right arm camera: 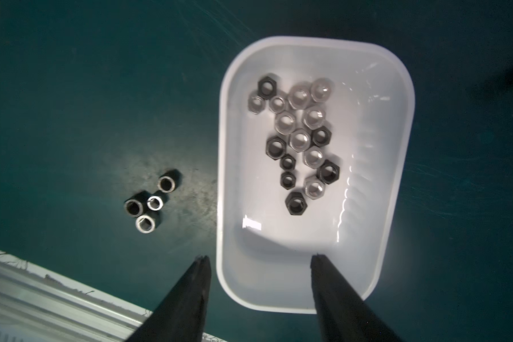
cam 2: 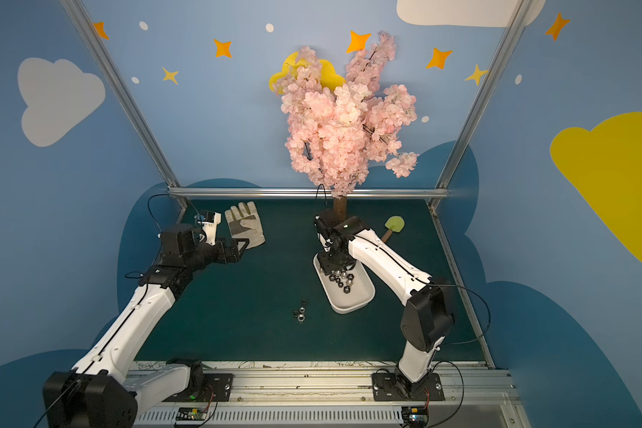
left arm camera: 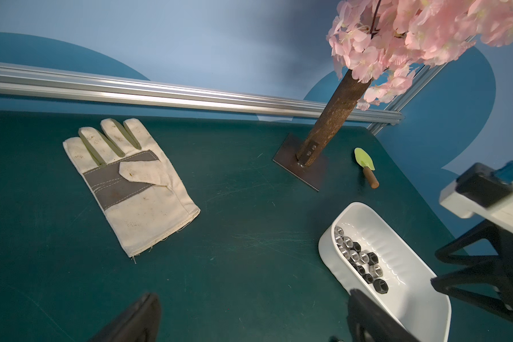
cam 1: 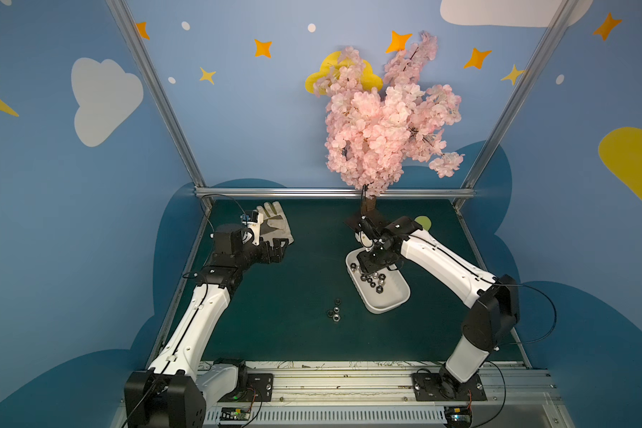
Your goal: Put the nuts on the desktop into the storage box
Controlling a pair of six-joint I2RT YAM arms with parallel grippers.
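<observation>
Several loose nuts, among them a dark nut [right arm camera: 134, 207] and a silver nut [right arm camera: 146, 223], form a small cluster on the green desktop, left of the white storage box [right arm camera: 224, 171]. Inside the box lie many dark and silver nuts [right arm camera: 295, 203], mostly toward its far end. Over the box hovers my right gripper, open, its fingers [right arm camera: 182, 302] wide apart with nothing between them. My left gripper [cam 1: 281, 249] is open and empty too, up at the left by the glove; in its own view the fingers [left arm camera: 139, 319] are blurred.
A work glove [left arm camera: 136, 199] lies at the back left. Behind the box stands a pink blossom tree on a trunk [left arm camera: 333, 116] with a flat base plate. A small green trowel [left arm camera: 363, 158] rests at the back right.
</observation>
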